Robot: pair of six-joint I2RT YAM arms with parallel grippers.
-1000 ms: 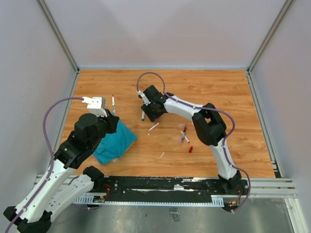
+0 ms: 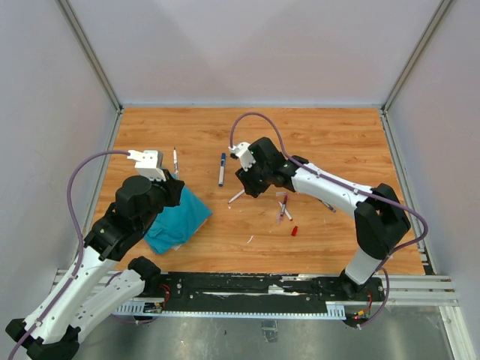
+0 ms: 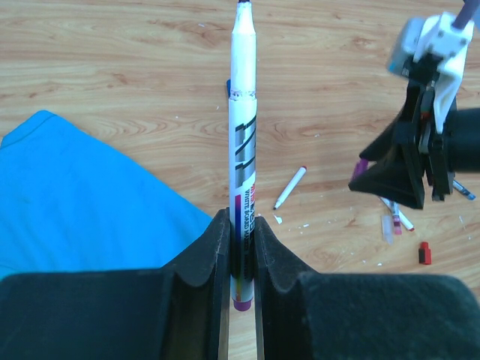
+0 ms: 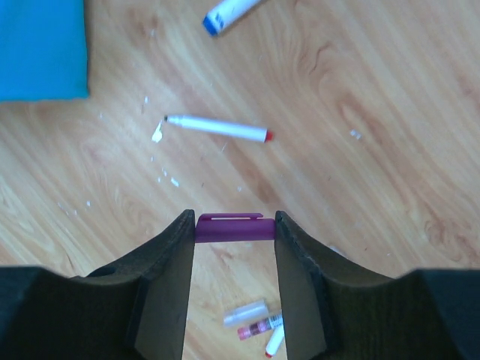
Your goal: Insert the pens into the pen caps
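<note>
My left gripper (image 2: 171, 184) is shut on a white marker (image 3: 242, 150), held roughly level and pointing to the back, at the left of the table. My right gripper (image 2: 251, 176) is shut on a purple cap (image 4: 235, 229), right of the left gripper and apart from it. A thin white pen (image 4: 217, 128) lies below the right gripper. A blue-ended marker (image 2: 222, 169) lies behind it. Several pens (image 2: 284, 204), a clear cap (image 4: 245, 313) and a red cap (image 2: 295, 230) lie on the right.
A blue cloth (image 2: 178, 220) lies beneath the left gripper. The wooden table (image 2: 352, 142) is mostly clear at the back and right; walls surround it.
My right gripper has risen and moved right, away from beside the blue-ended marker, with its arm lifted. My left gripper has stayed still.
</note>
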